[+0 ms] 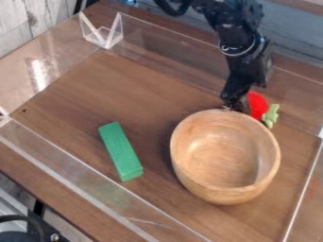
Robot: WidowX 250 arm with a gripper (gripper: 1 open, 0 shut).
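Observation:
My black gripper (235, 100) hangs low just behind a wooden bowl (225, 170), beside a red object with green parts (258, 107) that lies to its right near the bowl's back rim. The fingertips are dark and small, partly hidden by the bowl and each other; I see nothing lifted by them.
A green block (121, 151) lies left of the bowl on the wooden board (94, 104). Clear plastic edges border the board, with a clear bracket (101, 30) at the back left. The middle and left of the board are free except for the green block.

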